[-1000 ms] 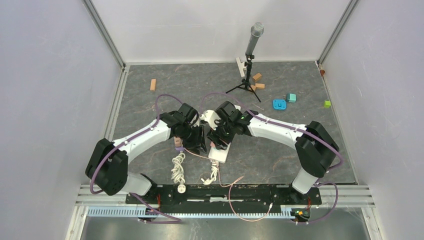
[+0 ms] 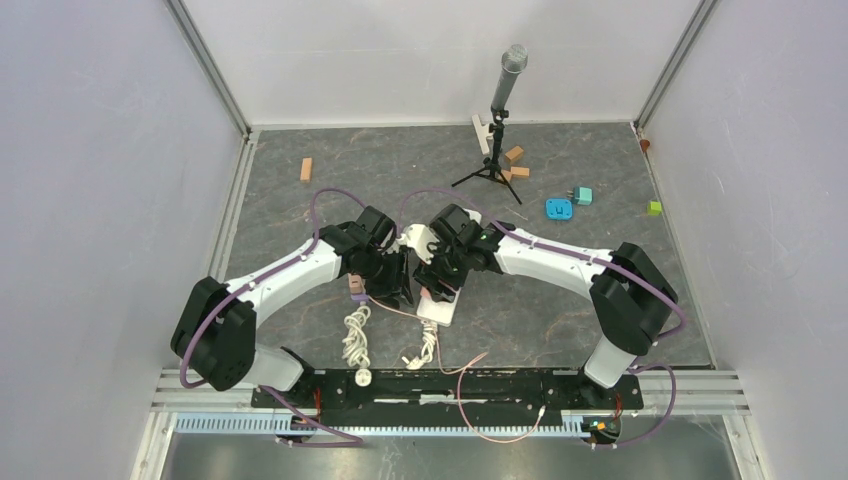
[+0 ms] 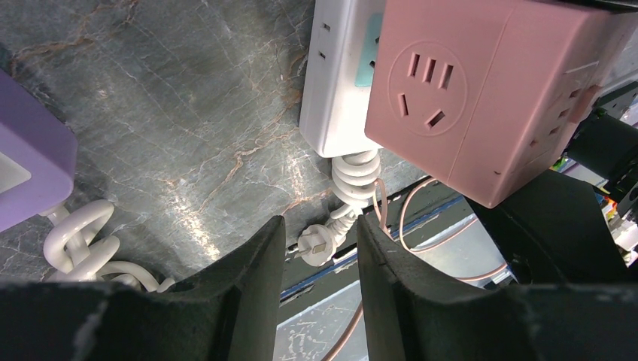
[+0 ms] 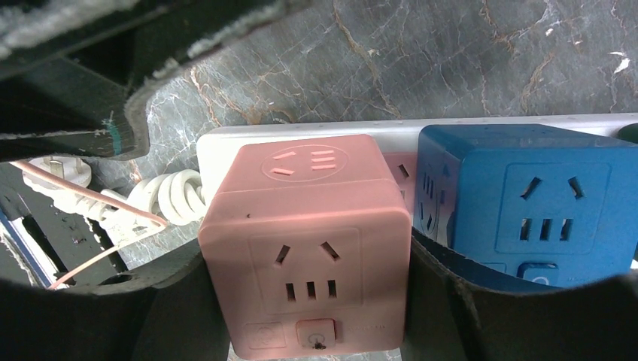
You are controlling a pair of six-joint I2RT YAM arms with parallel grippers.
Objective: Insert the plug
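My right gripper is shut on a pink cube socket [image 4: 301,195], held over a white power strip [image 3: 331,98]. In the right wrist view a blue cube socket [image 4: 527,195] sits on that strip, right of the pink one. My left gripper hangs just left of the strip in the top view, its fingertips close together; whether anything is between them is hard to see. A white plug [image 3: 316,244] with coiled cord lies below the strip's end in the left wrist view.
A purple power strip [image 3: 34,158] with coiled cord lies to the left. A microphone stand [image 2: 495,150], small blocks and a blue item [image 2: 558,209] are at the back and right. Thin cables cross the front edge.
The right gripper with the pink socket has shifted very slightly in the top view; the left arm looks still.
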